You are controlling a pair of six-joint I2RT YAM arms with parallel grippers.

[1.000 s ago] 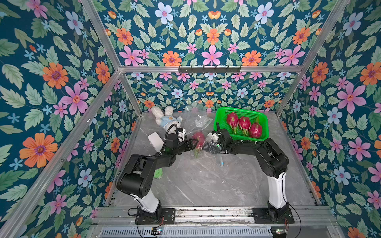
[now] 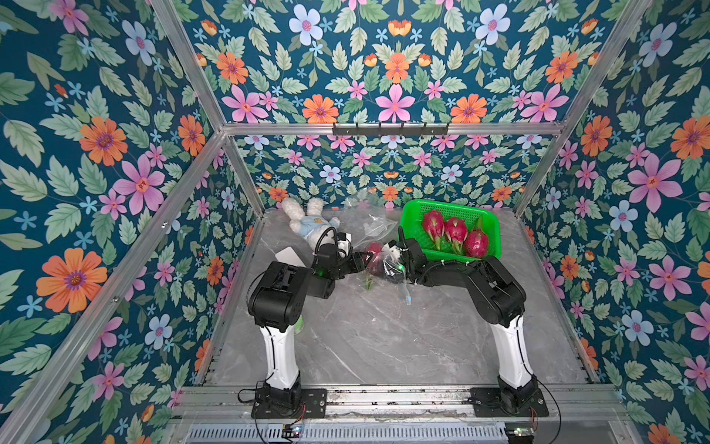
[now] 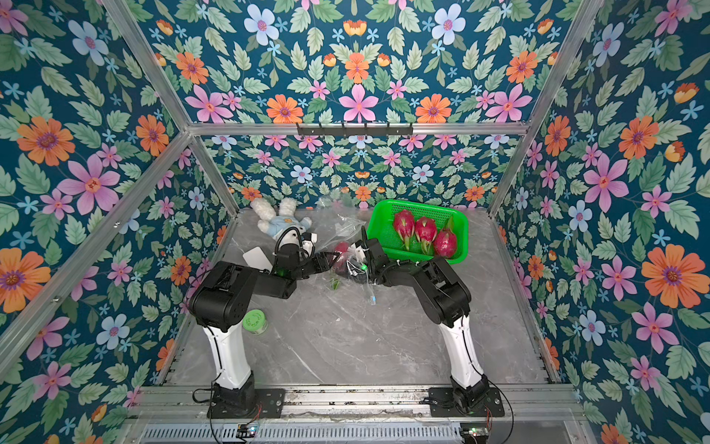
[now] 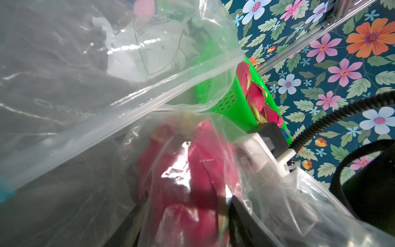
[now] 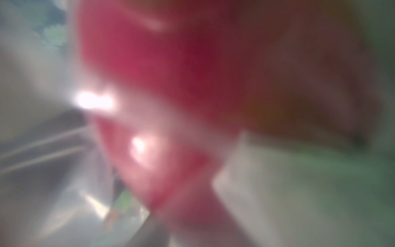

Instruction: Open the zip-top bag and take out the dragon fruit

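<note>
A magenta dragon fruit [image 4: 185, 181] in clear plastic [image 4: 82, 82] sits between my two grippers at the table's middle, green leaves below. My left gripper [image 2: 368, 260] reaches it from the left; in the left wrist view its fingers are either side of the fruit, part apart, with film over them, and whether they grip is unclear. My right gripper [image 3: 361, 255] is at the bag from the right. The right wrist view is blurred, filled by red fruit [image 5: 172, 61] and plastic, hiding how its fingers stand.
A green basket [image 3: 414, 256] with three dragon fruits stands back right. A plush bunny [image 3: 273, 218], a white box [image 3: 257, 259] and a green-lidded container [image 3: 253, 321] are on the left. The front middle is clear.
The left arm has risen and swung slightly inward, its gripper closer around the bagged fruit. The right arm has shifted slightly left with the bag.
</note>
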